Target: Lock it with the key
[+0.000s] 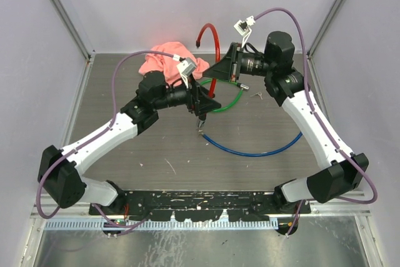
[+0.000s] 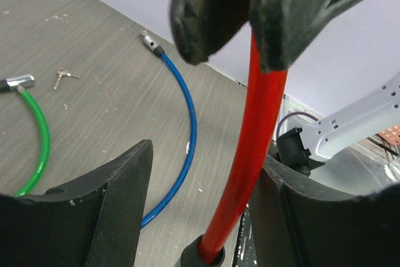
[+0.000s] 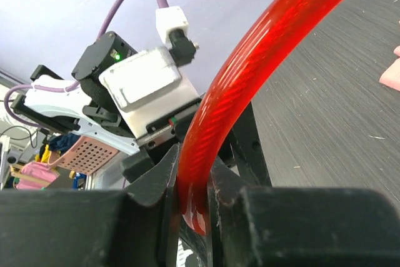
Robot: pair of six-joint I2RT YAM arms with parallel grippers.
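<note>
A red cable lock point(image 1: 210, 34) hangs from my right gripper, which is shut on its cable. Its upper part arches over to the left in the top view. Lower down, my left gripper is part open around the same red cable point(image 2: 247, 136), which runs between its fingers, close to the right one point(image 2: 300, 217) in the left wrist view. Below it shows the cable's black end point(image 2: 201, 253). A small bunch of keys point(image 2: 64, 76) lies on the table, right of the green lock in the top view.
A green cable lock point(image 1: 235, 99) and a blue cable lock point(image 1: 253, 154) lie on the grey table point(image 1: 119, 148). Behind the left gripper is a pink cloth point(image 1: 175, 56). The table's front left corner is clear.
</note>
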